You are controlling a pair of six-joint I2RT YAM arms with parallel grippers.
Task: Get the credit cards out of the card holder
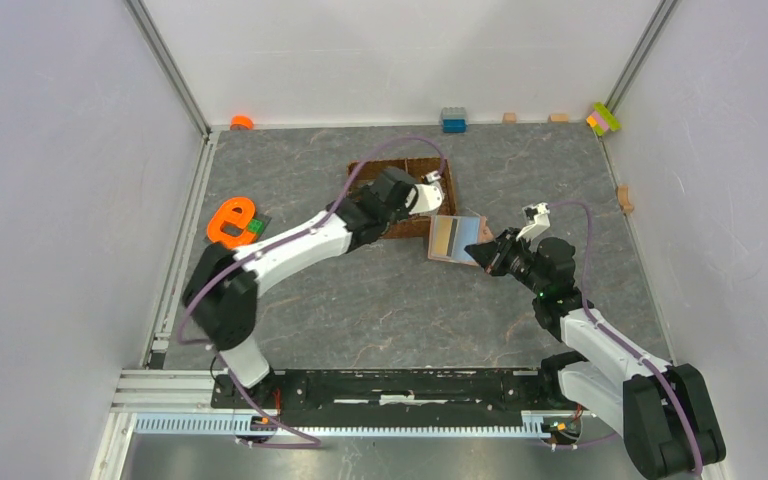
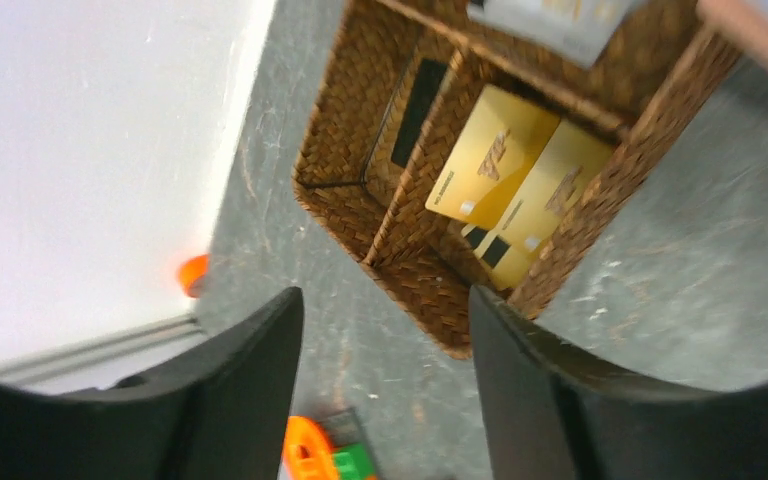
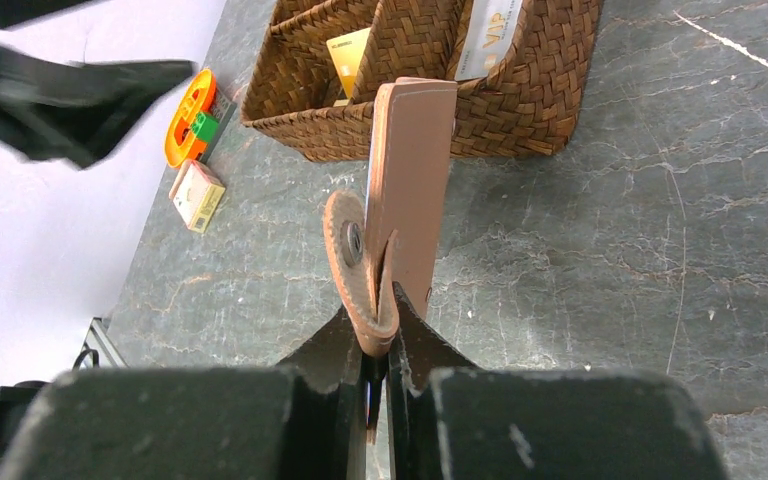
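My right gripper is shut on the pinkish-brown card holder (image 3: 415,185), keeping it upright above the table. In the top view the card holder (image 1: 440,258) is spread, showing a gold card (image 1: 443,236) and a light blue area beside a dark strip. My left gripper stands open over the woven basket, nothing between its fingers. In the left wrist view, gold cards (image 2: 495,160) rest in one basket compartment, a dark card (image 2: 420,110) in another, and a silvery card (image 2: 560,20) in a third.
The brown woven basket (image 1: 400,230) has divided compartments and stands just behind the holder. An orange toy (image 1: 230,222) with a green block lies to the left. Blue and grey bricks (image 1: 453,120) are at the back wall. The front middle of the table is clear.
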